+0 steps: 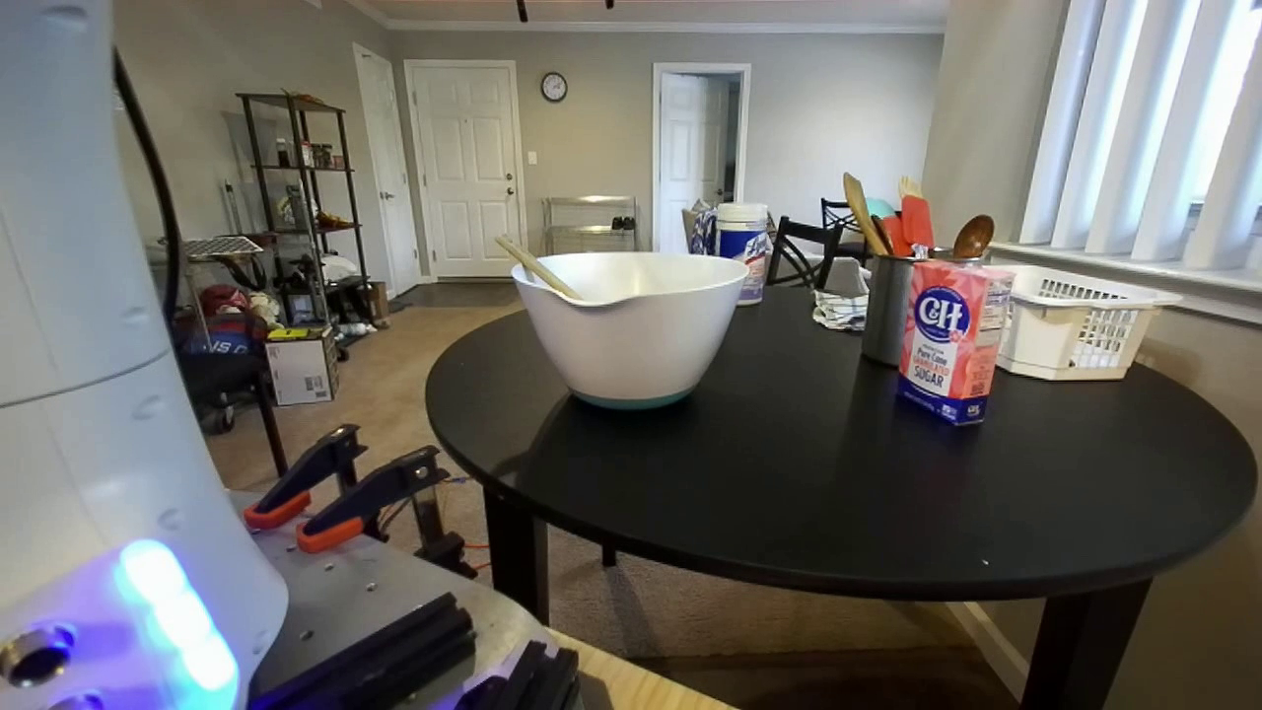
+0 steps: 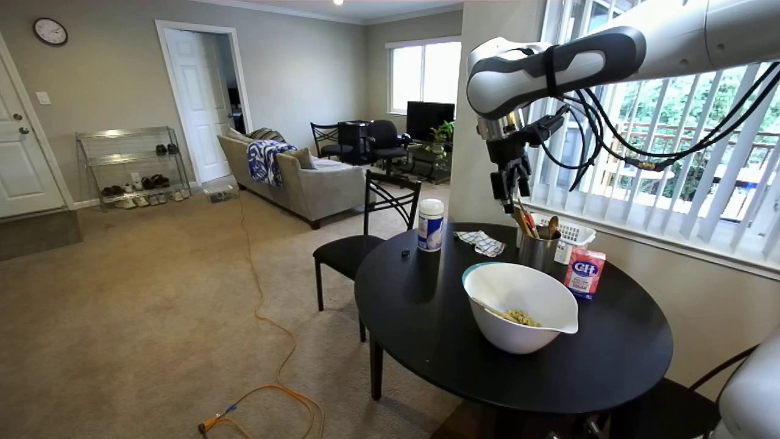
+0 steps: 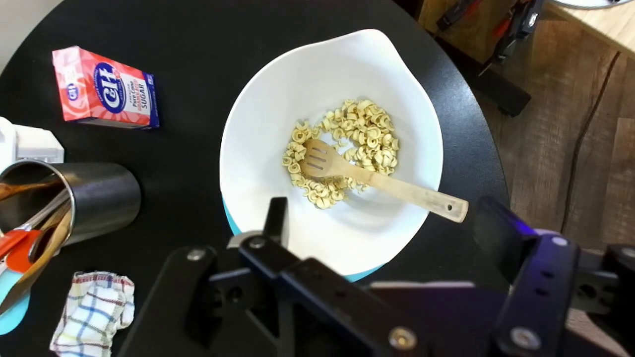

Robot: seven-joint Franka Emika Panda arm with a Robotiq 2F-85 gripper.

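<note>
High above the table, my gripper is open, its two fingers wide apart with nothing held between them. Exterior view 2 has it hanging over the far side, beyond the bowl. A white mixing bowl (image 3: 268,113) with a spout and a teal base stands on the black round table. Small curled pasta (image 3: 372,134) lies in its bottom. Across the pasta rests a slotted wooden spoon (image 3: 396,185), its handle leaning over the bowl's rim. In exterior view 1 only that handle (image 1: 538,267) shows above the rim; the gripper's fingertips just show at the top edge of that view.
A pink sugar box (image 1: 941,343), a metal utensil holder (image 3: 107,199) and a white basket (image 1: 1065,337) stand by the window side. Behind the bowl are a checked cloth (image 2: 480,242) and a wipes canister (image 2: 431,227). Bare table (image 1: 852,497) lies toward the front right.
</note>
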